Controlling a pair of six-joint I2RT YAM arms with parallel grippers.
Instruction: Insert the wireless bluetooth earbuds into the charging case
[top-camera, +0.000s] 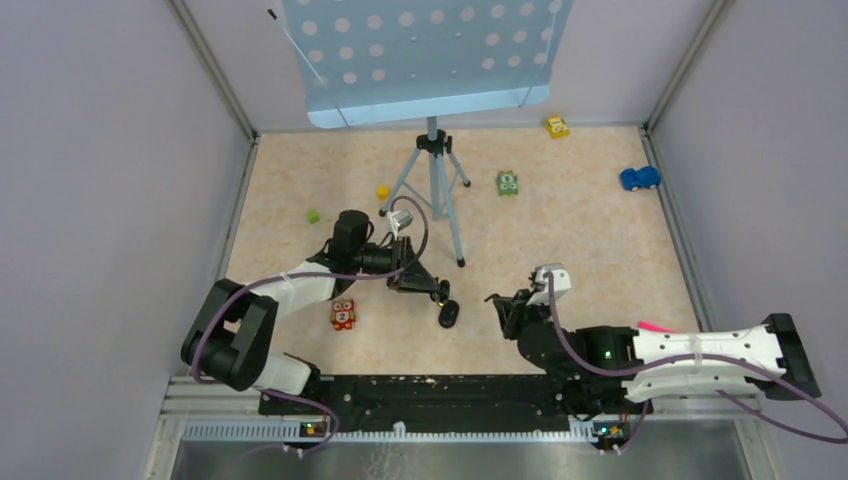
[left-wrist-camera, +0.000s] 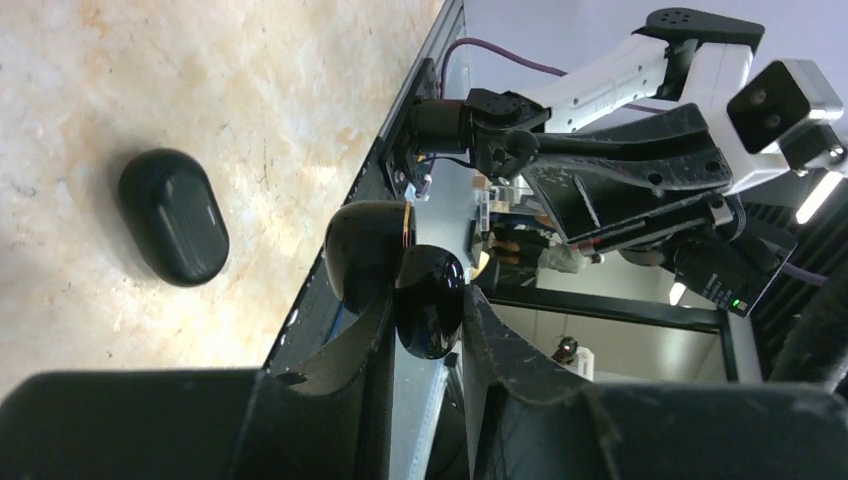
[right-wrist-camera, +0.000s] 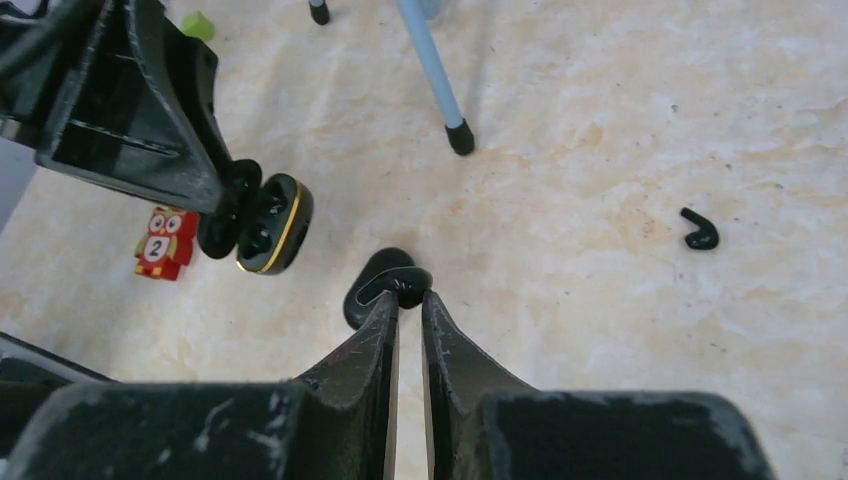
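Observation:
A black charging case (left-wrist-camera: 428, 302) with its lid up is clamped in my left gripper (top-camera: 437, 287), above the table. The right wrist view shows the lid and the gold-rimmed base (right-wrist-camera: 276, 225); whether anything sits in its dark wells is hard to tell. My right gripper, clear of the case to its right, has its fingers close together on a black earbud (right-wrist-camera: 408, 284), stem pointing left. In the top view that stem sticks out left of the fingertips. Another black earbud (right-wrist-camera: 702, 232) lies on the table, hidden from above by the right arm.
A closed, black oval object (left-wrist-camera: 173, 217) lies on the table just below the case. A tripod leg (top-camera: 449, 215) stands behind. An owl block (top-camera: 343, 314) is by the left arm; another block (top-camera: 507, 183) lies farther back. Table right of centre is open.

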